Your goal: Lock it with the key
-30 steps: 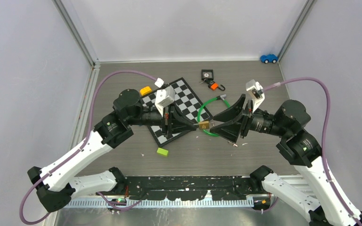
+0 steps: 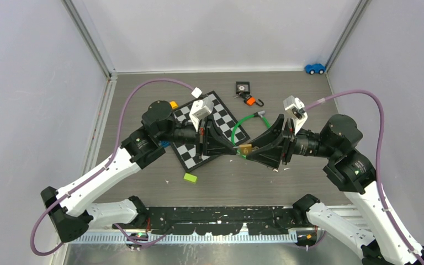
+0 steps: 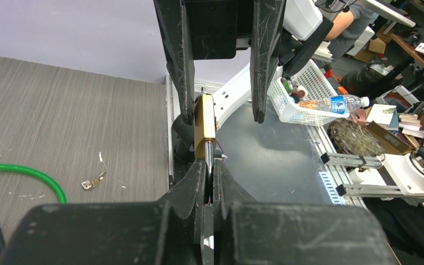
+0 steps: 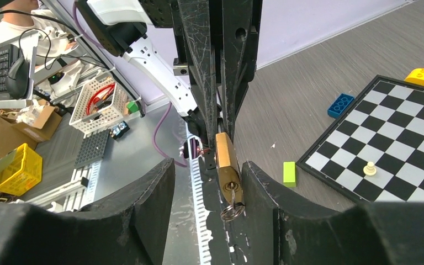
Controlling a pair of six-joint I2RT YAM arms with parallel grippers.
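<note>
A brass padlock [image 2: 245, 149] is held between the two arms, seen edge-on in both wrist views [image 3: 204, 127] [image 4: 226, 157]. My left gripper is shut on the padlock's steel shackle. A key with a ring [image 4: 232, 210] sticks out of the lock's end in the right wrist view. My right gripper stands open, its fingers either side of the padlock and key; whether they touch it is unclear.
A chessboard [image 2: 190, 154], green cable [image 2: 236, 128], green brick [image 2: 190, 177], blue car [image 2: 314, 68] and small loose items lie on the grey floor [image 2: 292, 182], bounded by pale walls.
My left gripper has moved right with the padlock, bringing it further between the right gripper's fingers. The right gripper has moved little.
</note>
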